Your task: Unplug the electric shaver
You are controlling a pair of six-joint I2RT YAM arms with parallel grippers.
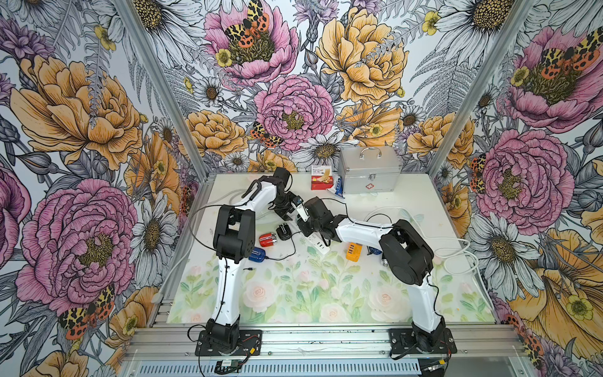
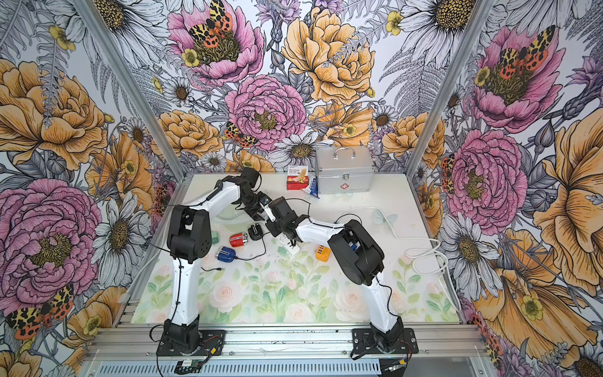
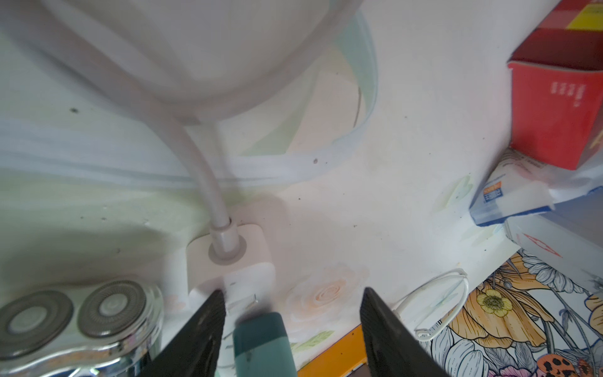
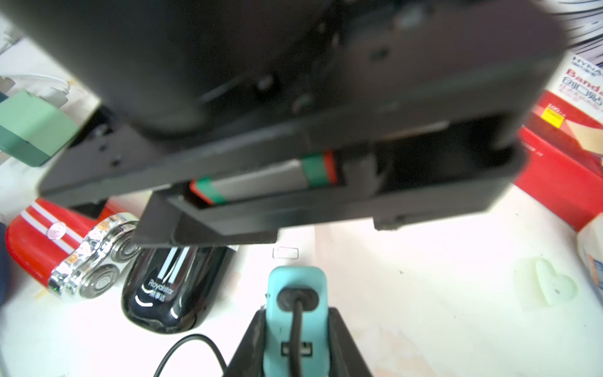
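A teal plug (image 4: 295,326) with a black cord sits between the finger pads of my right gripper, which is shut on it. In the left wrist view, the same teal plug (image 3: 262,345) appears at the near end of the white power strip (image 3: 229,270); whether its prongs are in a socket cannot be told. My left gripper is open over the strip, with its fingers apart. A black shaver (image 4: 172,286) lies beside the strip, a black cord running near it. From above, the arms hide the plug and much of the strip (image 1: 321,246).
A red shaver (image 1: 268,239) and a blue shaver (image 1: 257,254) lie left of the strip, and an orange block (image 1: 353,252) to its right. A red-white bandage box (image 1: 321,177) and metal case (image 1: 370,169) stand behind. The front table is clear.
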